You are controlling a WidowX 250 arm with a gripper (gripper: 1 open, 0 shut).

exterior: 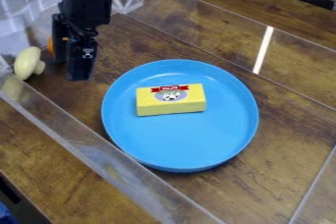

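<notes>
My black gripper (75, 59) hangs at the upper left, its fingers pointing down and apart. Just behind it an orange round object (53, 45) is mostly hidden. A pale cream oblong object (29, 63) lies to its left. A yellow box with a red label (188, 103) rests on a blue plate (179, 144) to the lower right of the gripper.
The wooden floor (289, 110) is clear to the right and behind. Transparent walls (118, 159) run along the left and bottom, and a white cloth or plastic (23, 2) is at the top left.
</notes>
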